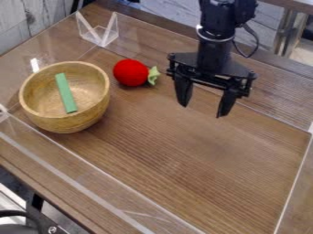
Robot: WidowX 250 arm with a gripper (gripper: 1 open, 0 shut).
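The black robot gripper (203,96) hangs from its arm at the upper middle, over the wooden table, its two fingers apart with nothing visible between them. Left of it lies a red round object (131,71) with a small green piece (153,75) at its right side. A wooden bowl (91,108) at the left holds a long pale green stick-like item (66,92).
A clear plastic piece (95,28) stands at the back left. The front and right of the table (196,178) are bare. Dark cabling shows at the bottom left corner.
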